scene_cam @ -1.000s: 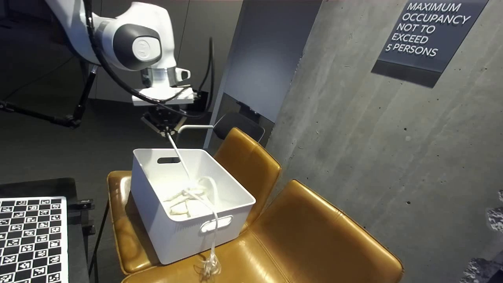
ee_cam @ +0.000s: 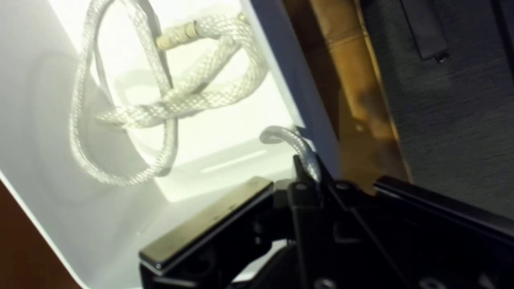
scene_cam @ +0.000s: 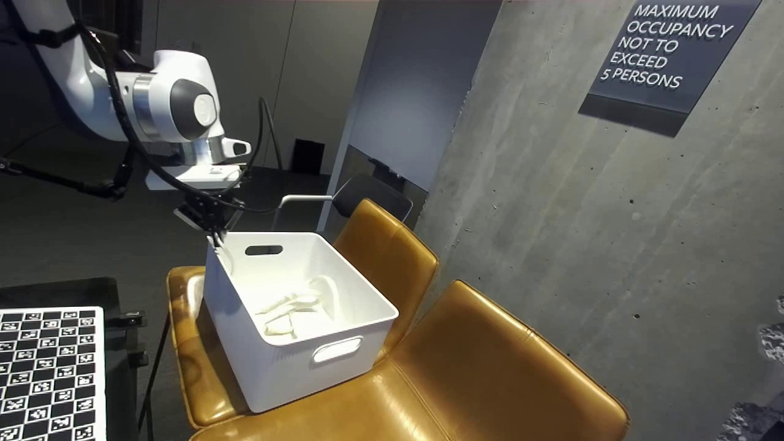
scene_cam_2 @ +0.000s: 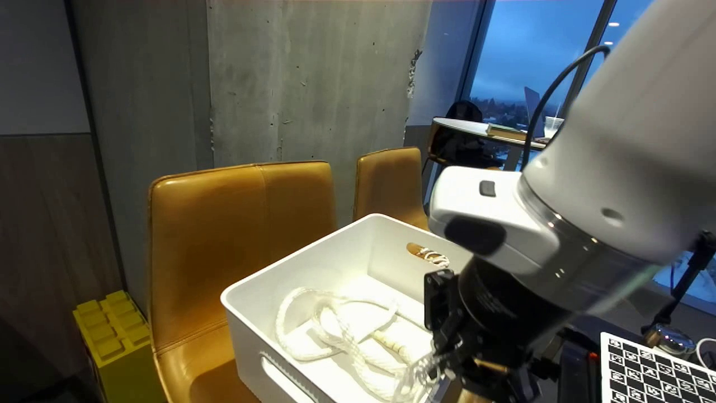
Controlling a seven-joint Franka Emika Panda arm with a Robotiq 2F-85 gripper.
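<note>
A white braided rope [ee_cam: 212,98] lies in loops on the floor of a white bin [scene_cam: 272,382], with a tan wrapped section among the coils. In exterior view 1, my gripper [scene_cam: 215,239] is low at the bin's far left corner, close to the rim. In the wrist view my gripper is shut on a short curved piece of white rope sticking out past the fingertips. Whether this piece joins the coils is hidden. Pale strands [scene_cam_2: 419,376] show below the gripper in exterior view 2.
The bin stands on tan chairs [scene_cam: 507,360] beside a concrete wall [scene_cam: 610,242]. A dark table with a checkered board [scene_cam: 51,375] is at the left. White strands [scene_cam_2: 434,256] show at a handle hole in exterior view 2.
My gripper has moved left and down, from above the bin to its corner. The rope stretched from it across the bin and over the front rim no longer shows there in exterior view 1.
</note>
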